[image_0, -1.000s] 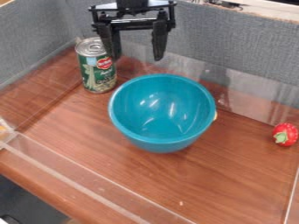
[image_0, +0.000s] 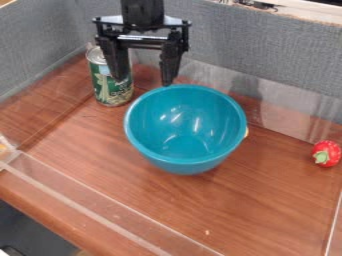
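Observation:
My black gripper (image_0: 142, 66) hangs open at the top of the camera view, with nothing between its fingers. Its left finger is in front of the upper part of a green-labelled can (image_0: 107, 90), which stands upright at the back left of the wooden surface. A teal bowl (image_0: 185, 140) sits in the middle, below and a little right of the gripper, empty inside. A red strawberry (image_0: 326, 154) lies at the right.
Grey padded walls (image_0: 254, 70) enclose the back and left, with clear plastic strips along the edges. The front and right of the wooden floor (image_0: 227, 210) are mostly clear.
My gripper has moved down and slightly left, and its left finger now covers part of the can. The can, bowl and strawberry have stayed in place.

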